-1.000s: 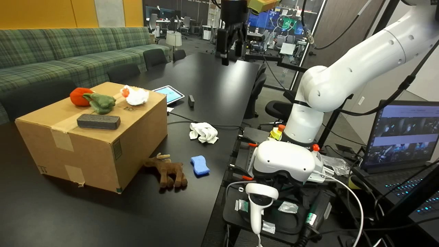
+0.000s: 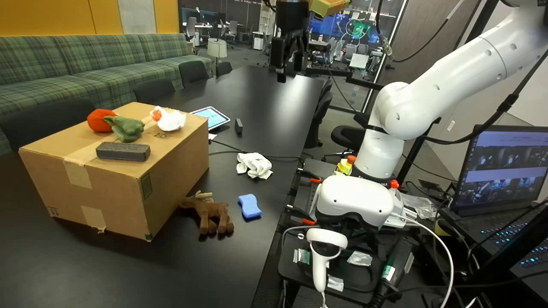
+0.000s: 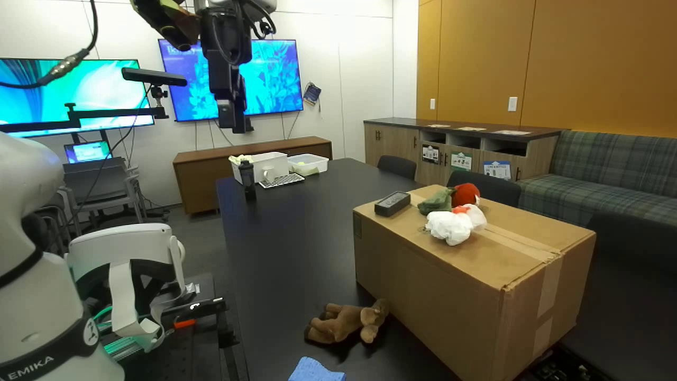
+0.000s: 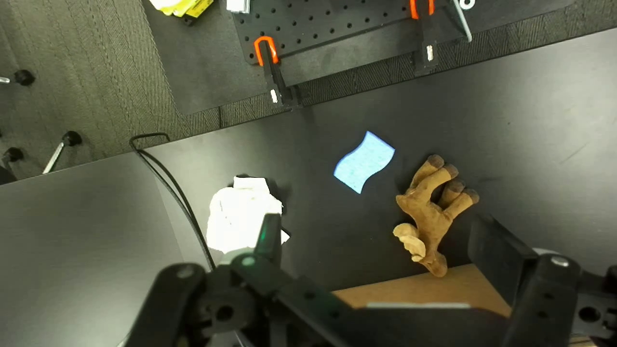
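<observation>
High above the table hangs my gripper, its fingers wide apart with nothing between them; exterior view 1 shows its fingers (image 2: 278, 55) well clear of everything. Below in the wrist view lie a blue wavy sponge (image 4: 364, 162), a brown plush moose (image 4: 429, 217) on its side and a crumpled white cloth (image 4: 240, 214), partly covered by one finger. A large cardboard box (image 2: 115, 200) stands beside the moose. On its top rest a dark eraser block (image 2: 123, 151), a green plush (image 2: 126, 128), a red plush (image 2: 101, 120) and a white plush with orange (image 2: 170, 119).
A tablet (image 2: 211, 117) and a small dark block (image 2: 239, 126) lie past the box. A black cable (image 4: 173, 185) crosses the table near the cloth. White bins (image 3: 270, 166) and a dark bottle (image 3: 247, 180) stand at the far end. The table's middle is bare.
</observation>
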